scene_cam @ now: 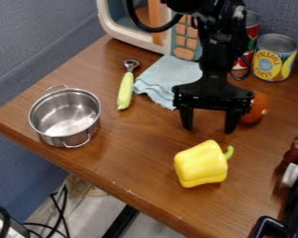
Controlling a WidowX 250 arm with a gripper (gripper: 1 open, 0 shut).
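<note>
My black gripper (209, 119) hangs low over the wooden table (127, 167), its two fingers spread open, with bare wood between them. A mushroom with an orange-red round cap (253, 110) sits just right of the right finger, partly hidden behind it. A steel pot (64, 116) stands on the left, a yellow pepper (201, 165) lies toward the front, and a corn-coloured peeler or similar tool (126, 89) lies by a folded light-blue cloth (164, 76).
A toy oven (127, 19) stands at the back, cans (275, 58) at the back right. Dark objects line the right edge.
</note>
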